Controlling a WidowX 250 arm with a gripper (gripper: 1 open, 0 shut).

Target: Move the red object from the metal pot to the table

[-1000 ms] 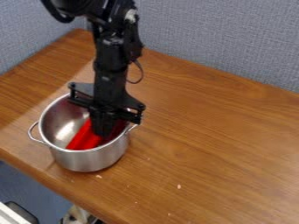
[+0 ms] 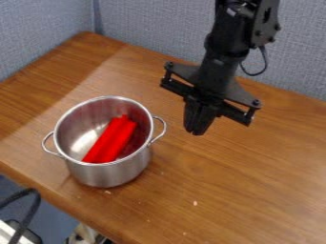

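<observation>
The red object [image 2: 111, 140], long and rounded, lies slanted inside the metal pot [image 2: 109, 174], its upper end leaning toward the pot's right inner wall. The pot is silver with a wire handle on each side and stands at the left of the table. My black gripper [image 2: 197, 121] is up and to the right of the pot, above the table. Its fingers are together with nothing between them, and the red object is well clear of them.
Bare wooden table [image 2: 242, 186] spreads to the right and front of the pot. A grey speckled wall [image 2: 159, 24] closes off the back. Dark cables [image 2: 23, 205] show at the lower left corner, off the table.
My gripper has risen out of the pot and swung to the right, away from it. The red object stays in the pot, and the pot sits slightly farther right than a second ago.
</observation>
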